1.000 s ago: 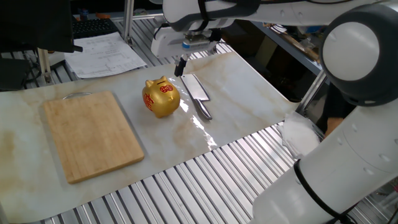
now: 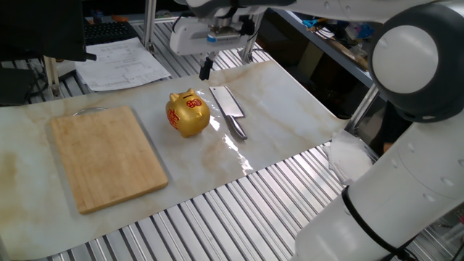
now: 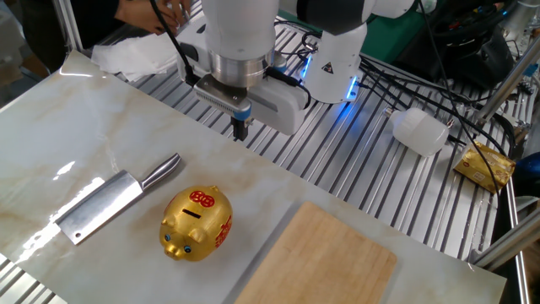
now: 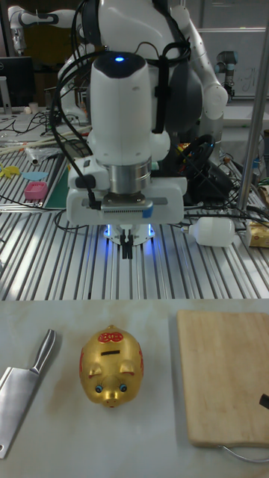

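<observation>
A golden piggy bank [image 2: 188, 114] with red markings stands upright on the marbled mat, between the wooden cutting board [image 2: 109, 159] and a cleaver [image 2: 228, 103]. The cleaver lies flat, its metal handle [image 3: 160, 171] pointing toward the robot base side. Above the table hangs my gripper [image 4: 127, 255], fingers pointing down and pressed together, with nothing showing between them. It touches neither the pig nor the knife nor the board. In exterior view 2 the pig [image 3: 196, 224] shows its coin slot and face, with the board [image 3: 325, 262] partly cut off at the bottom.
Slatted metal table top [image 2: 239, 214] runs round the mat. Papers [image 2: 119, 65] and a keyboard lie at the back left. Near the robot base sit a white bulb-like object [image 3: 419, 131] and a gold packet [image 3: 484, 166]. The mat is bare beyond the cleaver.
My gripper has risen and shifted a little to the left in exterior view 1. Pig, cleaver and board have stayed put.
</observation>
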